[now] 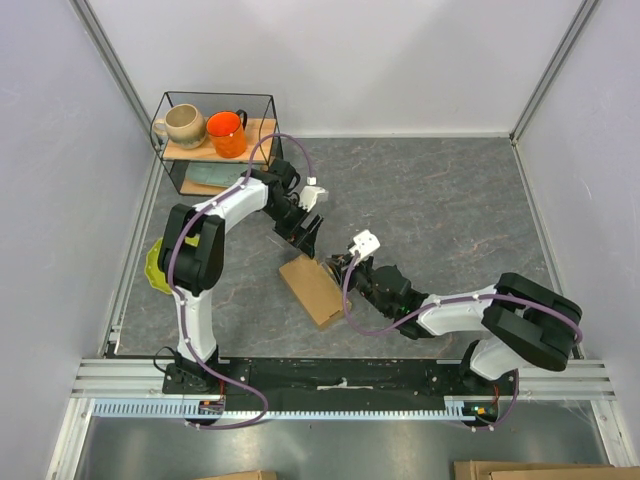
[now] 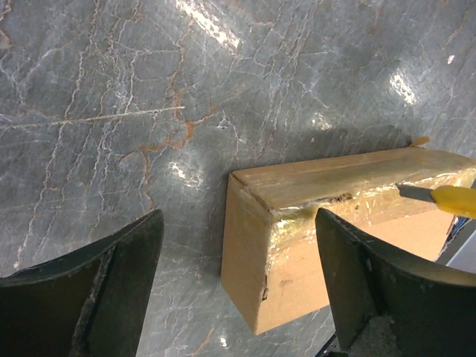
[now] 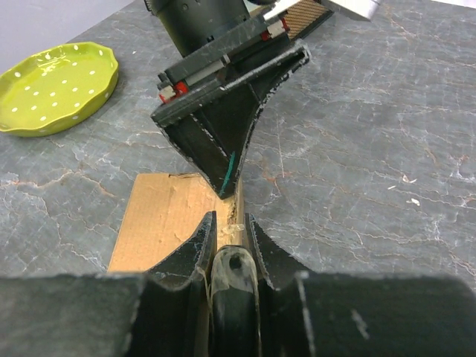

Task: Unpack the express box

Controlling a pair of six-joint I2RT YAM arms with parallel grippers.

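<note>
A small brown cardboard box point(image 1: 312, 292) with clear tape along its edge point(image 2: 357, 201) lies on the grey table. My left gripper point(image 1: 308, 252) is over the box's far end, fingers apart. In the left wrist view the box corner shows between the left fingers, the right-hand one overlapping the box. My right gripper point(image 1: 334, 266) is at the box's right side, shut on a yellow cutter point(image 2: 457, 199). Its grey blade point(image 2: 418, 193) points to the taped edge; whether it cuts in, I cannot tell. The right wrist view hides most of the cutter.
A green dotted plate point(image 3: 63, 85) lies to the left, partly behind the left arm. A wire shelf point(image 1: 265, 145) with a beige mug point(image 1: 184, 127) and an orange mug point(image 1: 226, 134) stands at the back left. The right rear table is clear.
</note>
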